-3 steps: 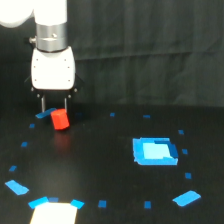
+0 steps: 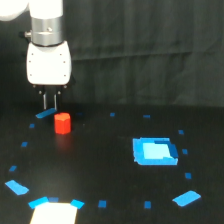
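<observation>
My gripper (image 2: pixel 50 100) hangs at the upper left of the camera view, fingers pointing down, above and slightly left of a red cube (image 2: pixel 62 123) on the black table. It holds nothing visible between its two thin fingers; how far apart they stand is hard to judge at this size.
A blue square outline with a pale centre (image 2: pixel 155 151) lies at the right of the black table (image 2: pixel 115 180). Small blue tape marks are scattered around. A pale object (image 2: pixel 53 214) shows at the bottom left edge. The middle of the table is clear.
The arm has risen slightly and shifted a little left, away from the red cube. The gap between the fingers looks narrower than before.
</observation>
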